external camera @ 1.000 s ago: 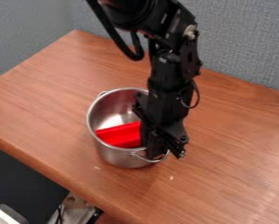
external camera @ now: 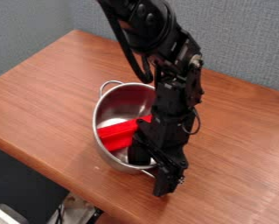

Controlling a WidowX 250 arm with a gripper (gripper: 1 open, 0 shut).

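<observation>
A steel pot (external camera: 112, 114) with loop handles stands on the wooden table, a red object (external camera: 115, 134) lying inside it. My black gripper (external camera: 153, 171) is low at the pot's right side, its fingers over and around the near right rim and partly hiding it. The fingertips are dark and hard to make out, so I cannot see what is between them.
The table (external camera: 235, 157) is bare to the left and right. Its near left edge drops to a dark floor with some clutter below. A grey partition (external camera: 223, 44) stands behind.
My arm and gripper have moved slightly toward the viewer and down, looming larger over the pot's right side. The pot appears shifted slightly, with more of it hidden.
</observation>
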